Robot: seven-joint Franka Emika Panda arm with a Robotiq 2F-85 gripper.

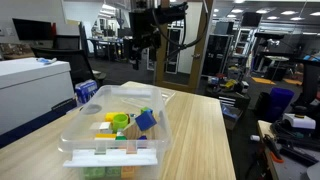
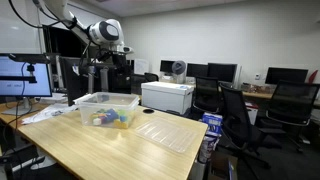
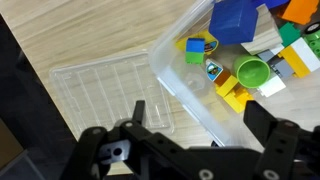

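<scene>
A clear plastic bin (image 1: 78,128) stands on the wooden table, holding several coloured blocks and toys. In the wrist view a blue block (image 3: 233,20), a green round cup-like piece (image 3: 253,71) and yellow blocks (image 3: 236,99) lie inside it. A clear, flat lid-like tray (image 3: 108,92) rests on the table beside the bin; exterior view 2 shows this tray (image 2: 167,134) too. My gripper is open above the bin's edge, its fingers wide apart and nothing held between them. In exterior view 1 the gripper (image 1: 146,54) hangs well above the bin.
A blue-and-white box (image 1: 86,91) stands beyond the bin, near a white cabinet (image 1: 30,88). Bare tabletop (image 2: 100,150) lies in front of the bin in exterior view 2. Office chairs (image 2: 240,118) stand off the table.
</scene>
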